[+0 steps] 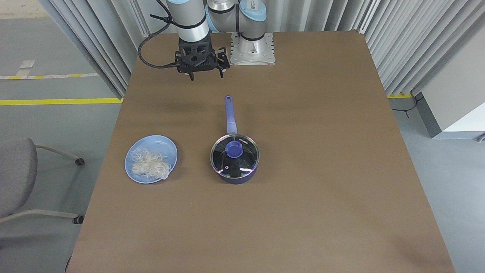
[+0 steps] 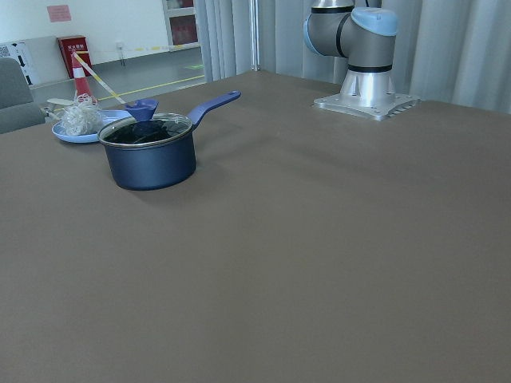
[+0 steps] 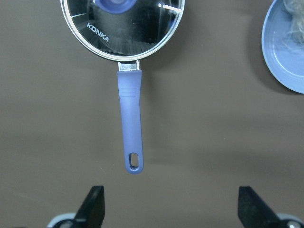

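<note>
A blue saucepan (image 1: 234,159) with a glass lid and round blue knob stands on the brown table, its handle (image 3: 129,114) pointing toward the robot. It also shows in the left camera view as a dark blue pot (image 2: 152,163). To its left in the front view, a light blue plate (image 1: 136,173) holds a pale stringy bundle (image 1: 152,166). My gripper (image 1: 207,76) hangs above the far end of the table, short of the handle; in the wrist view its fingertips (image 3: 97,199) stand wide apart with nothing between them.
The table (image 1: 341,182) is clear to the right and in front of the pan. The robot's base (image 1: 252,57) stands at the back edge. A grey chair (image 1: 13,177) is on the floor at the left.
</note>
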